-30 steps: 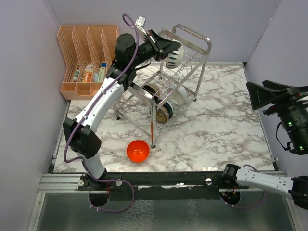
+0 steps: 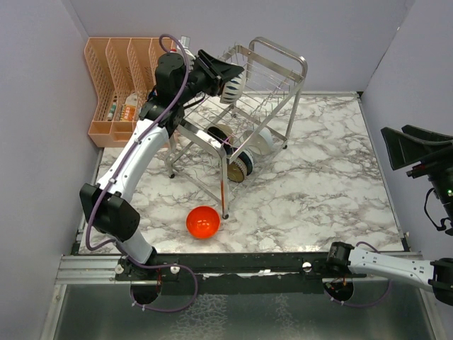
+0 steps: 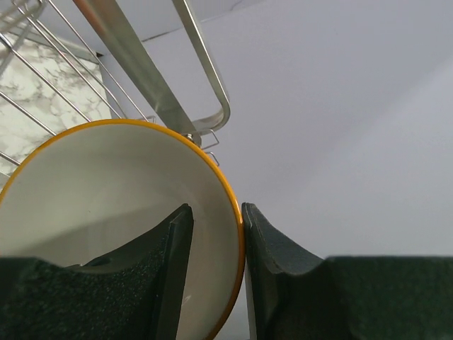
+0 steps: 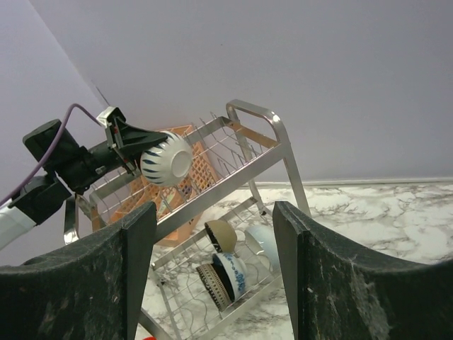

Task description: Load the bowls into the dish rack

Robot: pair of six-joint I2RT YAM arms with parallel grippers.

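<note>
A striped white bowl (image 2: 233, 88) stands on the upper tier of the metal dish rack (image 2: 297, 78), with my left gripper (image 2: 228, 71) at its rim. In the left wrist view its orange rim (image 3: 127, 122) lies between open fingers. Several bowls sit on the lower tier, among them a white one (image 2: 260, 144) and a brown one (image 4: 221, 236). A red bowl (image 2: 202, 222) is on the counter in front of the rack. My right gripper (image 2: 407, 142) hangs at the far right, fingers apart and empty.
An orange compartment organiser (image 2: 99, 85) with small items stands at the back left. The marble counter (image 2: 333, 170) right of the rack is clear. Walls border both sides.
My left gripper and the striped bowl have shifted left along the upper tier. My right gripper has moved to the right, toward the wall.
</note>
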